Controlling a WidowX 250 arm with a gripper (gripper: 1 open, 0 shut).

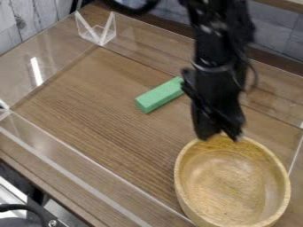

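My black gripper (213,127) hangs low over the right side of the table, just above the back rim of a large pale yellow bowl (231,191). Its fingers look close together, with nothing visible between them, though blur makes the tips hard to read. A green block (161,95) lies on the wooden table, left of the gripper and behind the bowl.
The wooden table (83,133) is mostly clear across the left. A clear plastic object (97,31) stands at the back left near the edge. The table's left edge runs along the lower left corner.
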